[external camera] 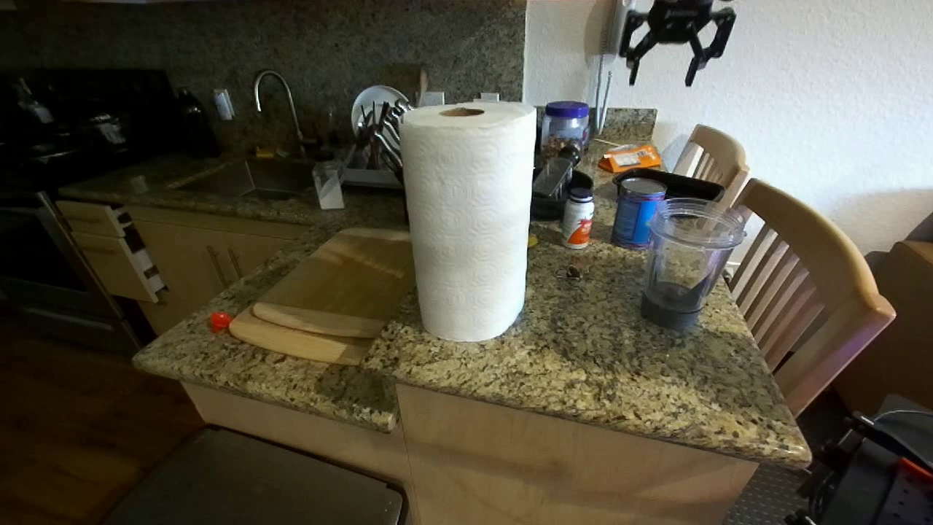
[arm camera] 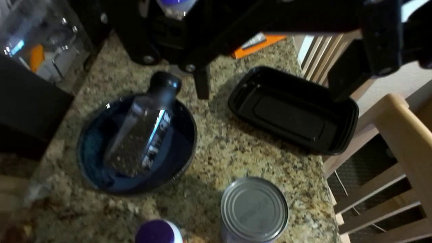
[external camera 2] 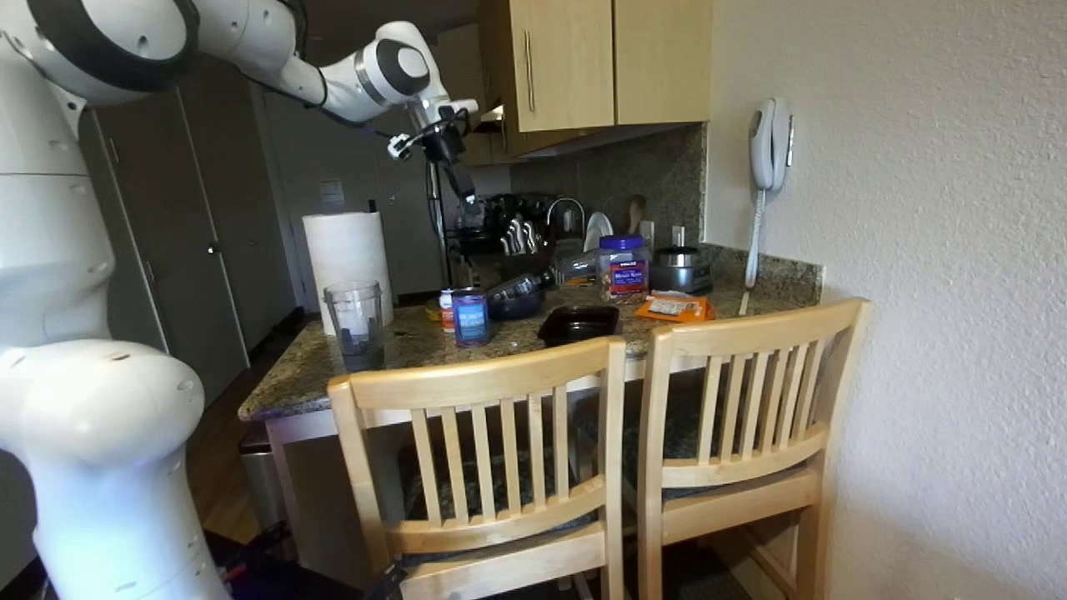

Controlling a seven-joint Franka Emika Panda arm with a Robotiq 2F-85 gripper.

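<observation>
High above the far part of the counter in exterior view 1, my gripper (external camera: 662,79) hangs open with bare wall visible between its fingers. Its two fingers (arm camera: 202,85) stand wide apart in the wrist view, nothing between them. A blue can (external camera: 636,214) stands upright on the counter; the wrist view shows its grey metal lid (arm camera: 255,209). Beside it is a white bottle (external camera: 578,219) with a dark purple cap. A dark blue bowl (arm camera: 187,160) holds a clear bottle (arm camera: 133,141) with a black cap. The black tray (arm camera: 289,113) lies empty next to the bowl.
A paper towel roll (external camera: 468,227) and a clear blender cup (external camera: 686,271) stand nearer the counter's front. Further back are a purple-lided jar (external camera 2: 623,270) and an orange packet (external camera 2: 677,306). Wooden chairs (external camera 2: 480,400) line one side.
</observation>
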